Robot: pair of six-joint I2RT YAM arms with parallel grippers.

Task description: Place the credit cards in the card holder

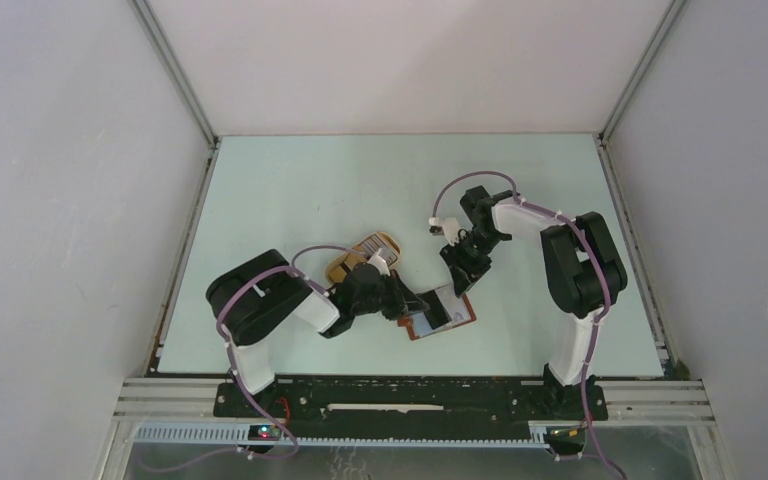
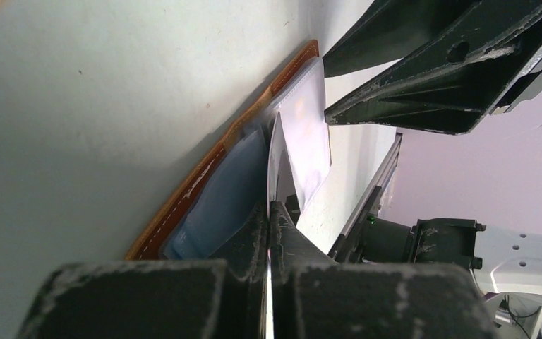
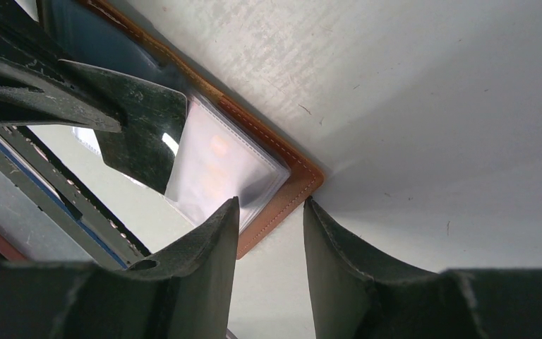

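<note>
The brown card holder (image 1: 472,313) lies on the table with its clear pockets facing up. My left gripper is shut on the dark card (image 3: 145,131), pinching it by one edge. That card stands tilted over the holder, its free edge at a clear pocket (image 3: 215,159); whether it is inside the pocket cannot be told. At the holder's right end, the tips of my right gripper stand a little apart with the brown border (image 3: 300,180) between them. From the left wrist view, its fingers (image 2: 388,99) reach that same end.
A brown tray (image 1: 391,244) with further cards lies behind the left gripper. The back and right of the white table are otherwise clear. Both grippers are close together over the holder.
</note>
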